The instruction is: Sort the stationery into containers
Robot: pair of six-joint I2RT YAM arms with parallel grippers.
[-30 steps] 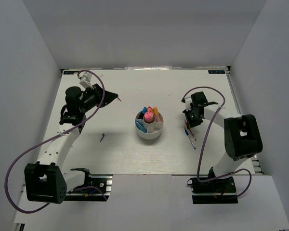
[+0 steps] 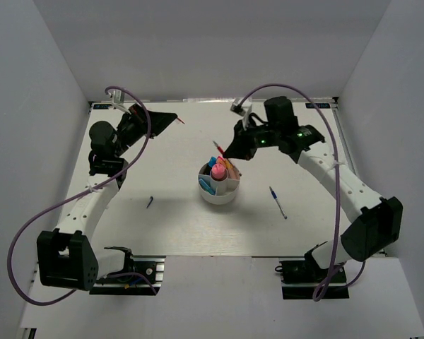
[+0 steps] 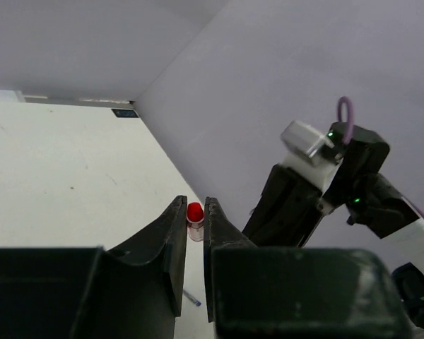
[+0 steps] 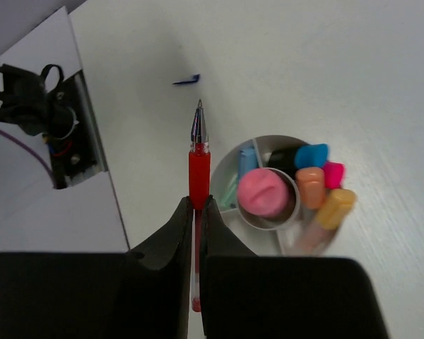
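Observation:
My left gripper [image 2: 172,118] is raised at the upper left, shut on a red pen [image 3: 195,219] cap. My right gripper [image 2: 231,152] holds a red pen [image 4: 199,171] above the round white divided holder [image 2: 219,199]. The holder contains blue pieces [image 2: 205,186], a pink item [image 4: 261,191] in its middle cup, and orange and yellow items [image 4: 336,208]. A blue pen [image 2: 278,203] lies right of the holder; a small dark blue pen [image 2: 150,202] cap lies to its left.
The white table [image 2: 169,233] is otherwise clear around the holder and along the back. Grey walls stand at both sides and behind.
My right gripper has lifted the red pen from the right of the table and carried it left, over the holder. The left gripper has risen slightly toward the back.

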